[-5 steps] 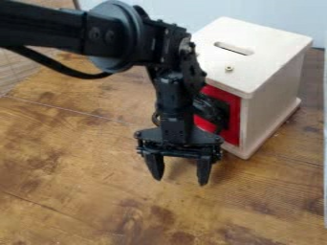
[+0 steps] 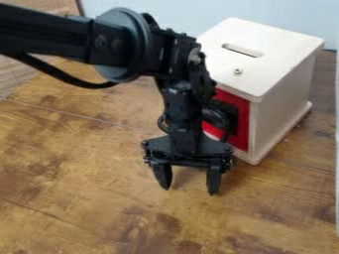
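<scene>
My black gripper (image 2: 188,179) points down over the wooden floor, its two fingers apart with nothing between them. Behind it stands a pale wooden box (image 2: 276,99) with a slot and a small knob on top and a red front panel (image 2: 233,104). My wrist covers much of that red panel, so what lies behind it is hidden.
Wood-look flooring (image 2: 79,189) is clear at the left and in front. A white wall (image 2: 304,20) runs behind the box, and a pale strip edges the right side.
The gripper shifted slightly right and down from where it was a second ago. The box looks unmoved.
</scene>
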